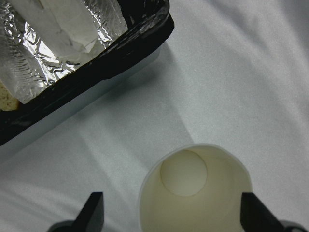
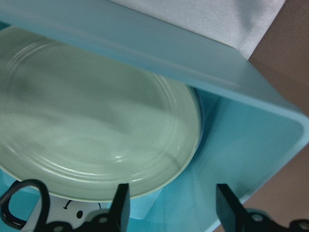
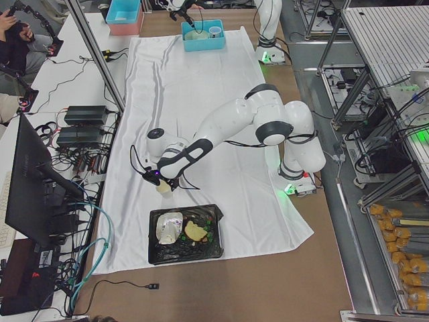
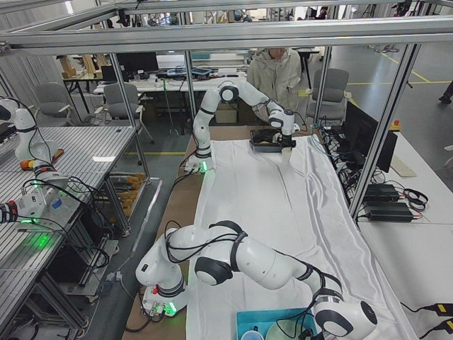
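A cream cup (image 1: 193, 188) stands on the white cloth beside the black tray (image 3: 154, 235), which holds foil-wrapped items, a yellow piece and green bits. My left gripper hangs open over the cup, one finger either side of it. At the far end, a blue bin (image 3: 204, 43) holds a pale green plate (image 2: 96, 125) and a white mug with a printed face. My right gripper is open above the bin, partly over the plate's edge.
The white cloth (image 3: 194, 80) between bin and tray is clear. A monitor (image 3: 27, 188) and cables line the left side. Metal frame posts and rails surround the table.
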